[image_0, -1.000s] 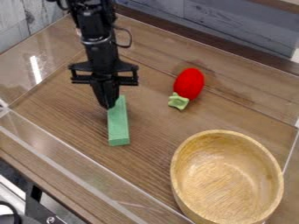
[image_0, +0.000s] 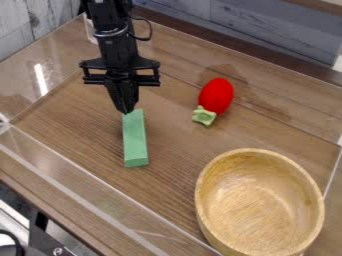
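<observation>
My black gripper (image_0: 122, 78) is in the upper middle of the camera view, above the top end of a green bar-shaped object (image_0: 135, 138) lying on the wooden table. Whether its fingers hold anything is hard to make out; the green bar lies apart below them.
A red oval object (image_0: 217, 95) and a small pale-green piece (image_0: 203, 117) lie to the right of the gripper. A large tan bowl (image_0: 257, 200) fills the lower right. The table (image_0: 67, 150) is clear to the left.
My gripper has moved up and back, away from the green bar, which stays where it lay.
</observation>
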